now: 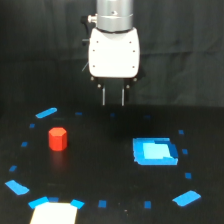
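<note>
A white gripper [113, 94] hangs from the top centre, high above a black floor, its two thin fingers apart with nothing visible between them. A red hexagonal block [58, 139] stands on the floor at the left. To the right lies a blue square outline [139, 150] with a pale light blue inner patch [156, 151].
Small blue tape marks and strips are spread around the floor. A pale surface [54, 212] is cut off at the bottom left edge. The floor between the block and the blue square is clear.
</note>
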